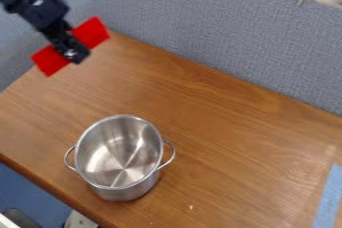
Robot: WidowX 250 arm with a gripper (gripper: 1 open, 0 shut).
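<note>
My gripper (64,50) is at the upper left, shut on a flat red object (90,32) that sticks out on both sides of the fingers, tilted diagonally above the table's back left part. A steel pot (119,156) with two wire handles stands upright at the front left of the wooden table, apart from the gripper.
A grey padded wall (221,42) runs along the back of the table. The middle and right of the table are clear. A light blue strip (326,197) lies at the right edge. A blue area borders the table at the lower left.
</note>
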